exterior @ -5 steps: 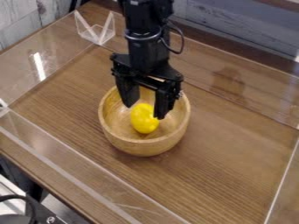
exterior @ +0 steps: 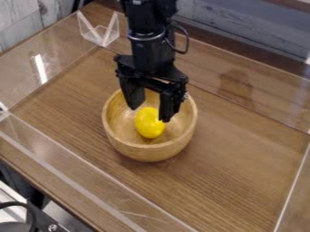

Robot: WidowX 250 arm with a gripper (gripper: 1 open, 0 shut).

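Note:
A yellow object (exterior: 150, 124), roughly egg-shaped, rests inside a round tan bowl (exterior: 150, 149) on the wooden table. My black gripper (exterior: 150, 97) hangs from the top of the view over the back part of the bowl, its open fingers spread above the yellow object, one to the left and one to the right. I cannot tell whether either finger touches the bowl or the object.
The wooden table (exterior: 231, 163) is clear to the right and left of the bowl. A pale wall or rim runs along the back and the left edge. A dark cable lies at the lower left corner.
My gripper has shifted very slightly; the bowl and the yellow object look unmoved.

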